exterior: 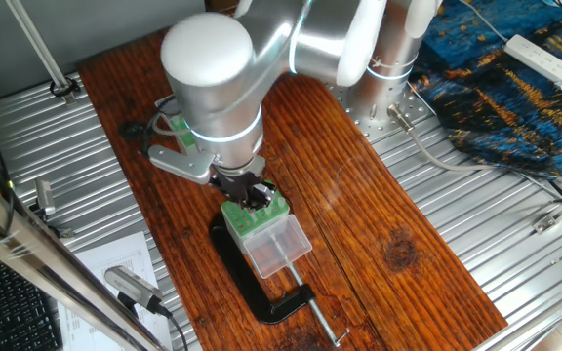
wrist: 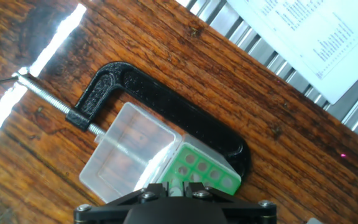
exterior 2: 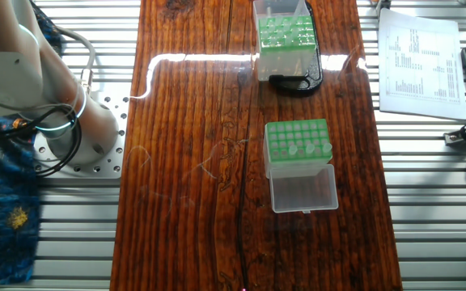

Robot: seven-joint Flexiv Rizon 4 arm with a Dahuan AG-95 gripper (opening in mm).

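Note:
My gripper points down at the green tube rack [wrist: 202, 167], its fingertips close together over the rack's near edge. A pale, translucent tube-like piece shows at the tips, but whether the fingers press on it is unclear. In exterior view 1 the gripper [exterior: 260, 200] is over the same rack [exterior: 252, 216], whose clear lid [exterior: 279, 246] hangs open. A black C-clamp [wrist: 176, 106] lies around that rack. Exterior view 2 shows a second green rack [exterior 2: 298, 133] holding several tubes in its front row, with its clear lid [exterior 2: 304, 190] open; no gripper appears there.
The clamp's threaded screw [exterior: 322, 317] sticks out toward the table's front. Printed paper [wrist: 316, 37] lies beyond the wooden table's edge. Bare wood [exterior 2: 192, 162] leaves free room between the racks and the arm's base [exterior 2: 95, 133].

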